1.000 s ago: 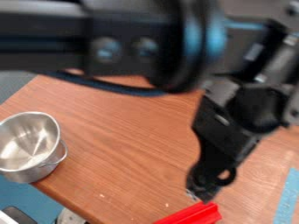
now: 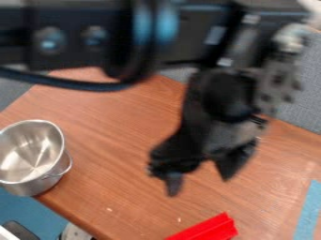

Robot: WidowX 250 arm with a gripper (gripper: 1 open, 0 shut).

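My black gripper [image 2: 201, 171] hangs blurred over the middle of the wooden table [image 2: 113, 131], its two dark fingers apart with nothing visible between them. A red object [image 2: 207, 229] lies at the bottom edge of the view, below and apart from the gripper, partly out of frame. A steel pot [image 2: 28, 157] stands at the left edge of the table.
The arm covers the top of the view. A blue strip [image 2: 307, 211] runs along the right. The table between pot and gripper is clear. Blue surface and grey items show beyond the lower-left edge.
The gripper has risen and moved left, away from the red object that it was at a second ago. The pot has not moved.
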